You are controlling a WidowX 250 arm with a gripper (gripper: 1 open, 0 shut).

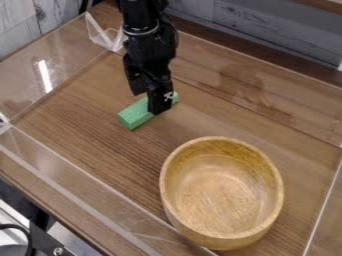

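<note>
A green block (139,114) lies on the wooden table in the upper middle. The black gripper (150,95) is open over it, its fingers near the block's upper right part. Whether they touch it is hard to tell, and the gripper partly hides the block.
A large beige oval bowl (222,188) sits at the lower right. The table (80,150) is mostly clear to the left and upper right. Clear plastic (11,115) is at the left edge, and a black cable runs at the lower left.
</note>
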